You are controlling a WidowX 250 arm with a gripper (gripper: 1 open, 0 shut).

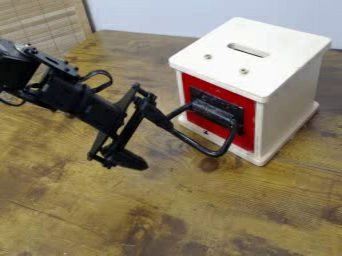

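Note:
A white box [278, 70] with a slot in its top stands on the right, its red front panel [246, 108] carrying a dark fitting and a black loop handle [230, 140]. My black gripper [139, 130] is open at the left, pointing toward the box. Its upper finger is close to the handle's left end, overlapping it in this view; whether they touch I cannot tell. The lower finger hangs below and left of the handle, over the table.
The wooden table [201, 215] is bare in front of and left of the box. A light slatted panel [40, 22] stands at the back left, with a pale wall behind.

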